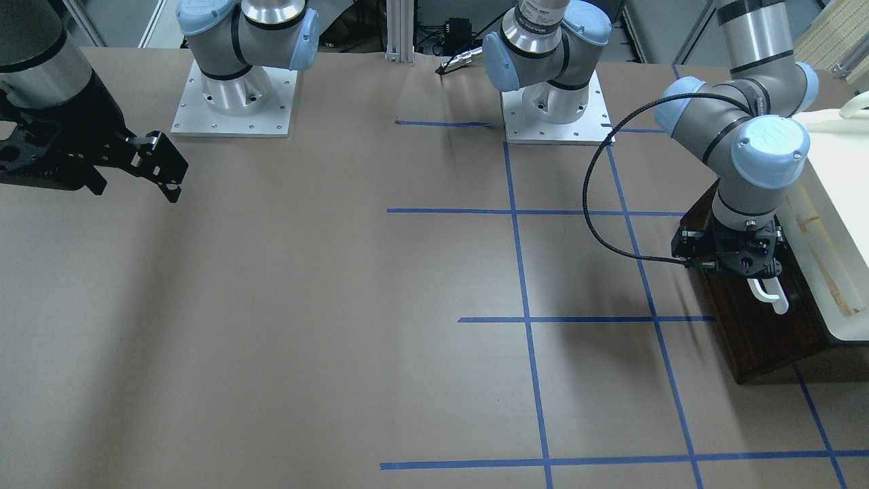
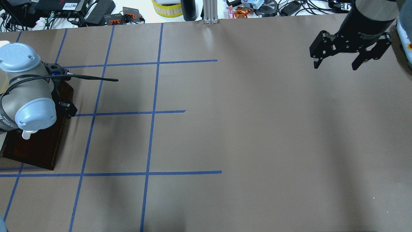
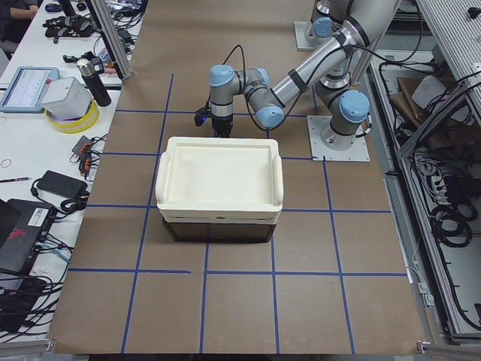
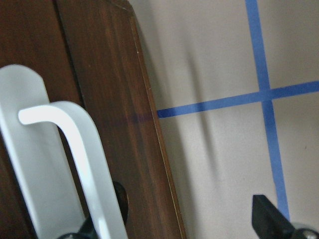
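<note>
A dark wooden box [image 1: 749, 342] with a white tray top [image 3: 219, 173] stands at the right of the front view, with a white handle [image 1: 774, 299] on its dark face. My gripper [image 1: 725, 257] is down at that handle, over the box's side. In the left wrist view the handle [image 4: 87, 159] fills the left, with dark finger parts at its lower end and a black fingertip [image 4: 269, 219] at the lower right over the floor. Whether the fingers are open or shut on the handle is unclear.
Other arms stand at the back and at the left, including a black gripper [image 2: 336, 54] high over the table's far side. The taped table surface [image 1: 366, 285] beside the box is clear.
</note>
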